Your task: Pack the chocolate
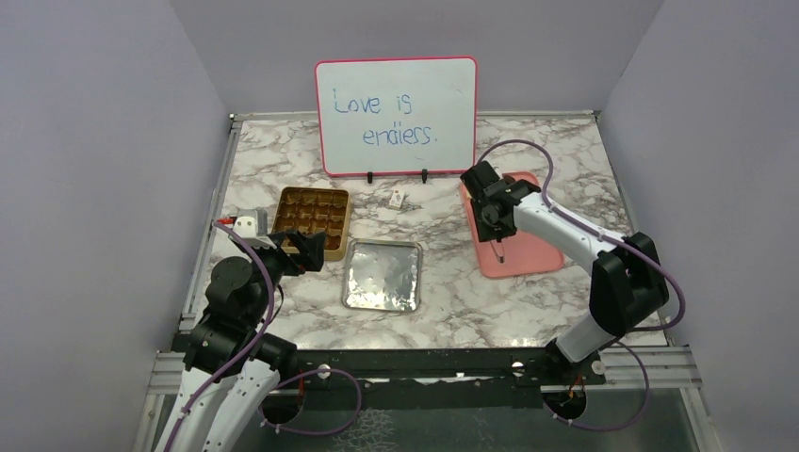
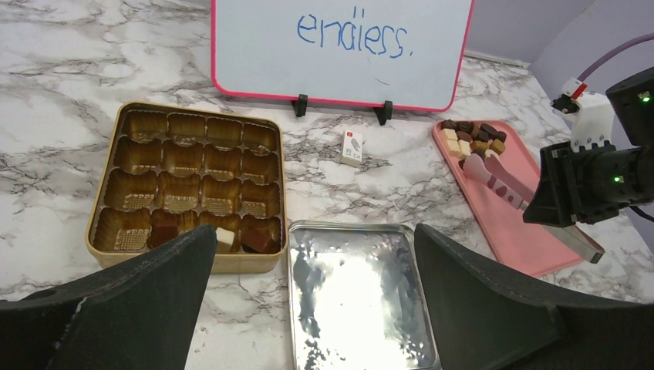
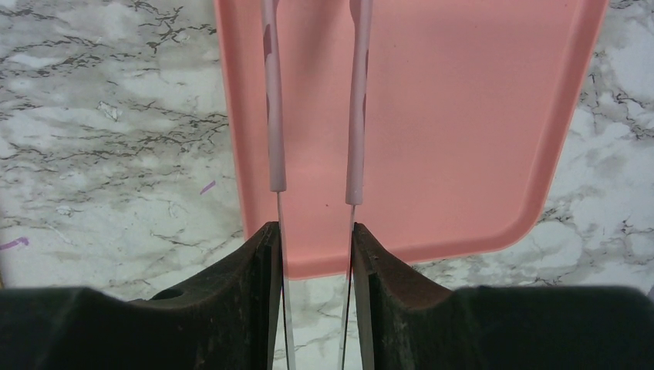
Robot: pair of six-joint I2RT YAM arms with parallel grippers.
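Observation:
My right gripper is shut on a pair of tongs (image 2: 501, 185) with pink tips, above the pink tray (image 2: 517, 247). Cream and brown chocolates (image 2: 474, 141) crowd the tray's far end; the tongs' tips, slightly apart, hover close to the nearest ones. Whether the tips touch any is unclear, as they run out of the right wrist view. A gold compartment box (image 2: 185, 158) stands at the left, with two brown pieces and a white piece (image 2: 224, 237) in its front row. My left gripper stays open and empty near that box.
An empty silver tray (image 2: 355, 308) lies between the box and the pink tray. Behind it sits a small white printed block (image 2: 352, 148). A whiteboard (image 1: 396, 118) rises at the back. Bare marble lies between the silver and pink trays.

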